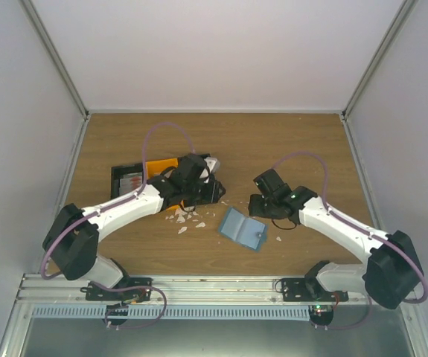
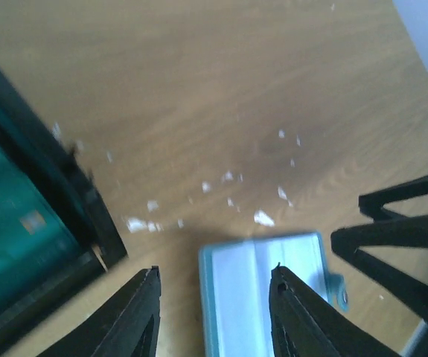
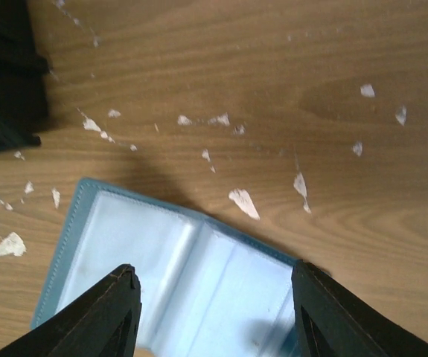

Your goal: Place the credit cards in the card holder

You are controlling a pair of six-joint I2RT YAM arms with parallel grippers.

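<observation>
The card holder (image 1: 242,228), a pale blue open wallet, lies flat on the table, seen below both grippers in the wrist views. My left gripper is parted, hanging above the table beside the card trays, with nothing visible between its fingers. My right gripper is also parted, over the holder's right area, with nothing visible between its fingers. The card trays (image 1: 126,181), black and orange, are largely hidden behind my left arm in the top view; a teal section (image 2: 13,216) shows in the left wrist view.
The wooden table (image 1: 221,134) is clear at the back and right. White flecks mark its surface near the holder. Pale walls border both sides and the back.
</observation>
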